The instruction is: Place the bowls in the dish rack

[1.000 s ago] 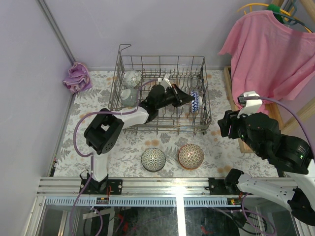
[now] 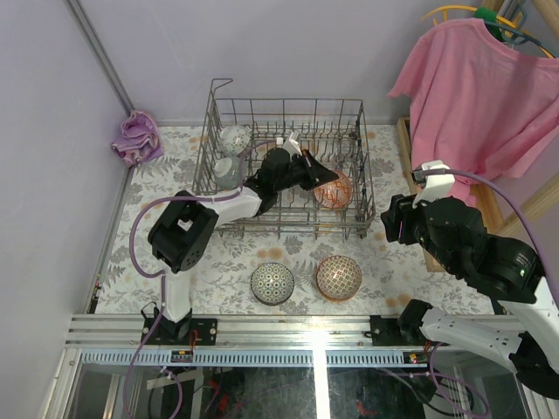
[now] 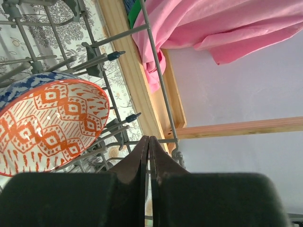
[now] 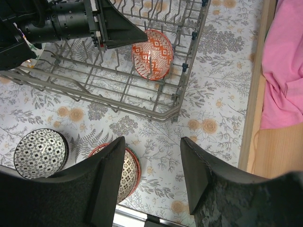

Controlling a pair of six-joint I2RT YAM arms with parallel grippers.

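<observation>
An orange-patterned bowl rests tilted in the right side of the dish rack; in the left wrist view the bowl has a blue-patterned outside. My left gripper is shut over the rack beside that bowl, nothing visible between its fingertips. My right gripper hangs right of the rack, above the counter, its fingers apart in its wrist view with nothing visible between them. A dark-patterned bowl and an orange-rimmed patterned bowl sit on the counter in front of the rack.
Pale dishes stand in the rack's left part. A purple cloth lies at the back left. A pink shirt hangs at the right over a wooden frame. Clear counter lies right of the front bowls.
The orange bowl now shows its face in the rack where the blue-patterned side stood upright. My left gripper has shifted very slightly; the right arm has moved slightly to the left.
</observation>
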